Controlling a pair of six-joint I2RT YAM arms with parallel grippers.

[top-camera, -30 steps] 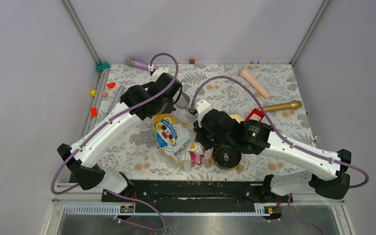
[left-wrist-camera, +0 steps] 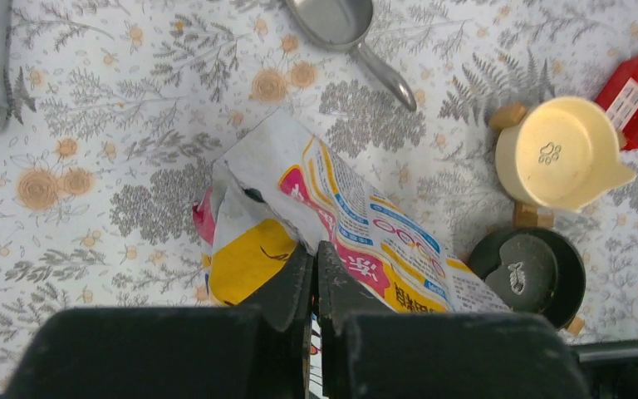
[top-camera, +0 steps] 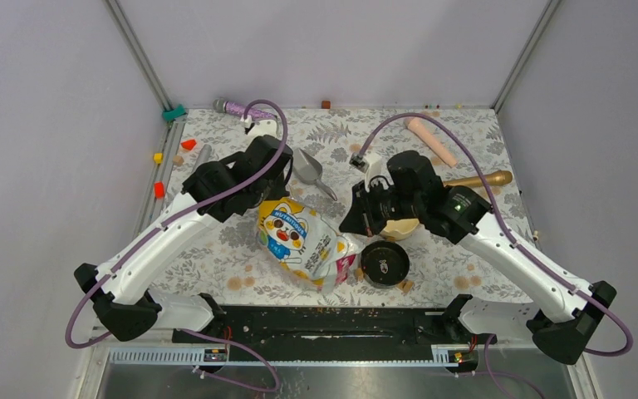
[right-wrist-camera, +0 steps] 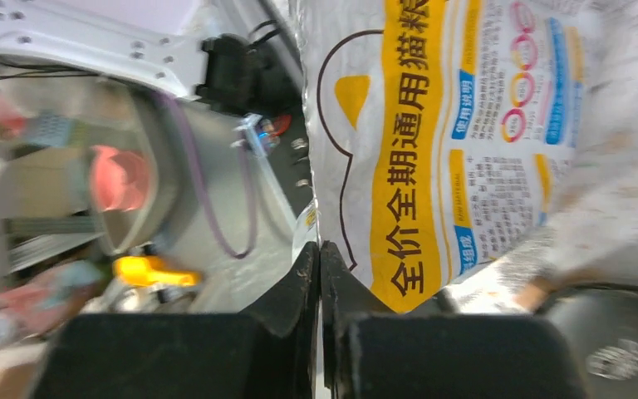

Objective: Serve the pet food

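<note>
A white, yellow and blue pet food bag (top-camera: pixel 299 241) spans the space between my two grippers. My left gripper is shut on a pinch of it; this hold shows in the left wrist view. At the bag's other end, my right gripper is shut with the thin edge of the bag running between its fingertips. The black bowl (top-camera: pixel 385 263) stands just right of the bag. Behind it, the cream bowl (left-wrist-camera: pixel 558 154) is partly covered by my right arm in the top view. A grey metal scoop (top-camera: pixel 307 169) lies behind the bag.
A red box (left-wrist-camera: pixel 634 96) sits beside the cream bowl. A purple microphone (top-camera: pixel 245 110) lies at the back left. A pink roller (top-camera: pixel 432 141) and a wooden bat (top-camera: pixel 479 179) lie at the right. The table's left front is clear.
The bag slants more to the right than it did about a second ago.
</note>
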